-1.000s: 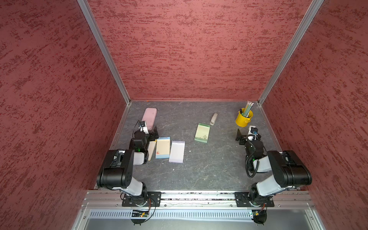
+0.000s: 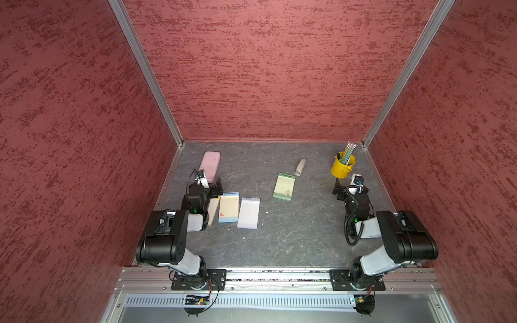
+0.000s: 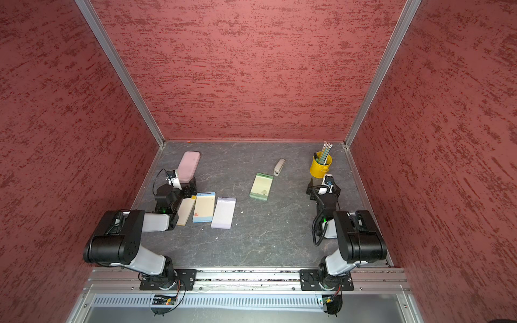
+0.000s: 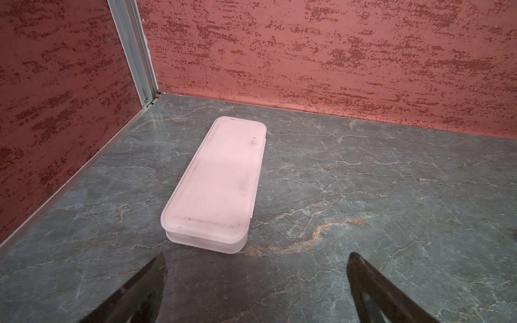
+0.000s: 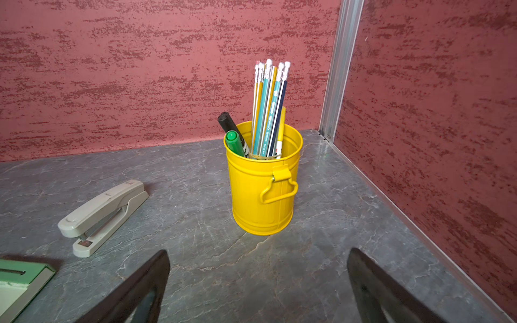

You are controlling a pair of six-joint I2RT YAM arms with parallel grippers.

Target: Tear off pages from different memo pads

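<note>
A green-bordered memo pad (image 2: pixel 284 186) lies near the middle of the table. To the left are a white-lilac memo pad (image 2: pixel 248 213) and a blue-edged cream memo pad (image 2: pixel 229 207), side by side. A further cream pad (image 3: pixel 186 210) with a yellow top edge is partly covered by the left arm. My left gripper stands open and empty, facing the pink case. My right gripper is open too, nothing between its fingers, in front of the yellow bucket. In the right wrist view the green pad's corner (image 5: pixel 24 271) shows at the lower left.
A pink case (image 4: pixel 218 183) lies at the back left. At the back right stands a yellow bucket (image 5: pixel 264 188) of pencils and markers. A beige stapler (image 5: pixel 105 215) lies behind the green pad. The table's front middle and right are clear.
The right gripper has shifted very slightly in the top left view. The left arm, the pads and the other objects look unmoved.
</note>
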